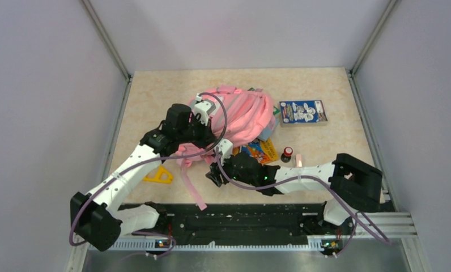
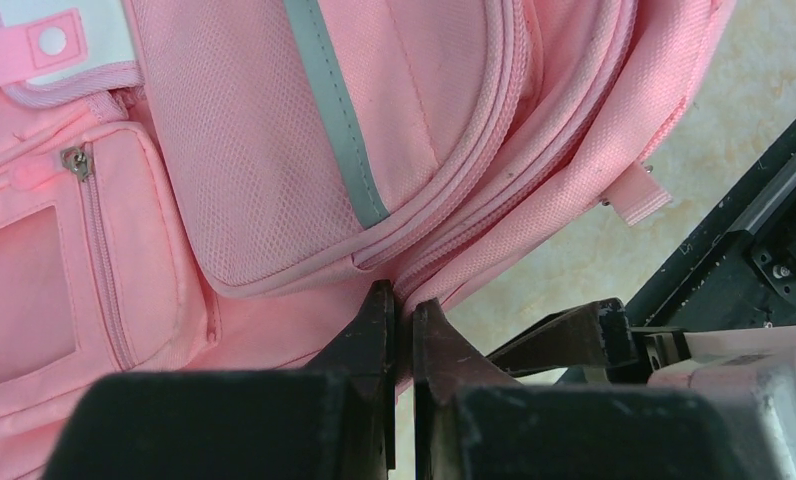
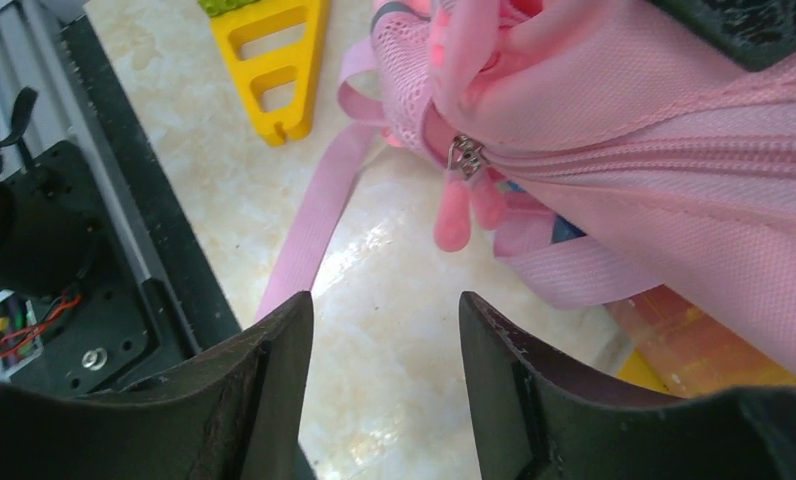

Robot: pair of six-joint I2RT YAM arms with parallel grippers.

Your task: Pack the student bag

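A pink bag (image 1: 243,116) lies on its side in the middle of the table, its strap (image 1: 192,187) trailing toward the front edge. My left gripper is shut on a fold of the bag's pink fabric, below a mesh pocket with a grey stripe. Off the bag's front side, my right gripper is open, with only bare table seen between its fingers. Beyond its fingertips hangs a zipper pull (image 3: 454,205) with pink tabs. Partly under the right arm lies a colourful yellow book (image 1: 263,151).
At the back right rests a blue boxed set (image 1: 302,111). A small dark bottle with a red cap (image 1: 287,153) stands near the right arm, with a pink eraser-like piece (image 1: 298,160) beside it. The yellow plastic piece with cut-outs (image 1: 159,175) lies front left.
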